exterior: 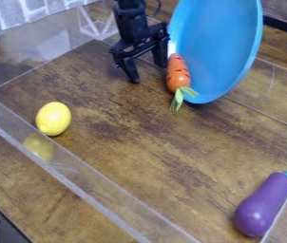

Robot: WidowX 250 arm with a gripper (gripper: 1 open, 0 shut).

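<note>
My black gripper (143,63) hangs at the top centre, open, just left of an orange toy carrot (178,72) with pale green leaves pointing toward the front. The carrot lies against a large blue round dish (223,43) that stands tilted at the top right. I cannot tell whether the right finger touches the carrot or the dish.
A lemon (53,119) sits at the left and a purple eggplant (263,204) at the lower right, both on the wooden surface (146,161) inside clear plastic walls. The middle of that surface is free.
</note>
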